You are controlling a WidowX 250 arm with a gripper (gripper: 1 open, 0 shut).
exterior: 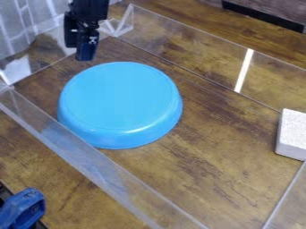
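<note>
A blue round plastic lid or bowl, turned bottom up (120, 103), lies on the wooden floor of the clear-walled enclosure, left of centre. My dark gripper (81, 46) hangs over the back-left corner, above and behind the blue disc and apart from it. Its fingers are too dark and small to tell whether they are open or shut, or whether anything is between them.
A white block (291, 133) lies at the right edge. Clear walls run round the wooden floor (203, 152). A blue object (20, 211) sits outside at the lower left. The floor right of the disc is otherwise clear.
</note>
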